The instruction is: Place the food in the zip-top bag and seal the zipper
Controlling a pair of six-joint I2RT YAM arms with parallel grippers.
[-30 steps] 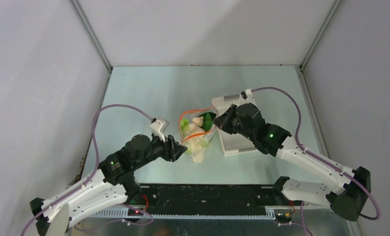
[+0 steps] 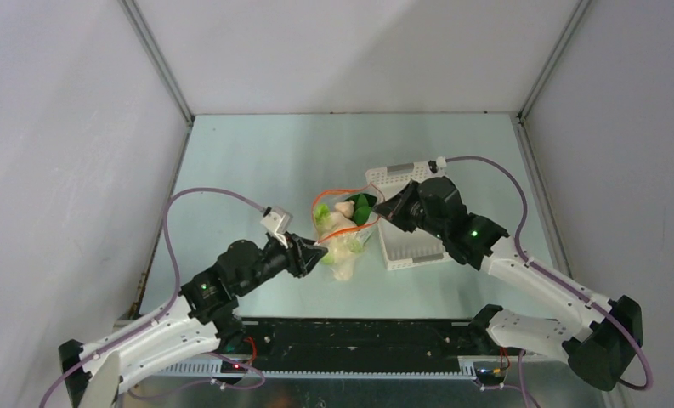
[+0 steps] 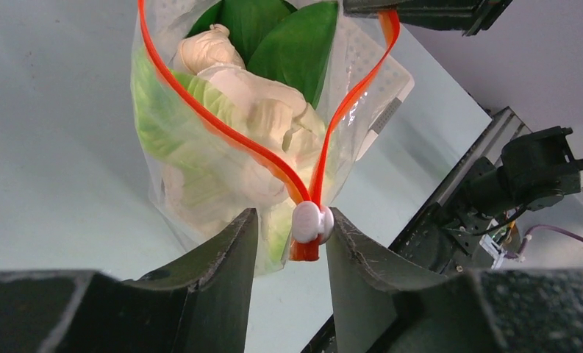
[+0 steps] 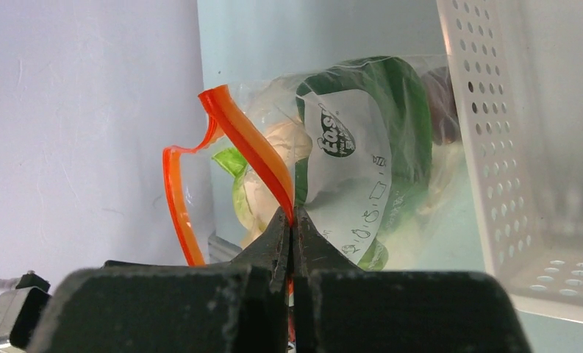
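Note:
The clear zip bag [image 2: 344,240] with orange zipper lips holds lettuce, pale food and dark green items; green printing shows in the right wrist view. My left gripper is part open at the bag's near corner, the white zipper slider [image 3: 307,220] between or just beyond its fingertips. My right gripper is shut on the orange rim of the bag's opening, lifting it at the right side. The bag's mouth gapes between the two grippers.
A white perforated basket [image 2: 414,259] stands right of the bag, close against it. The table [image 2: 240,153] is clear to the left and behind; walls border it on both sides and at the back.
Both grippers have shifted slightly to the right, with the bag's rim moving along with them.

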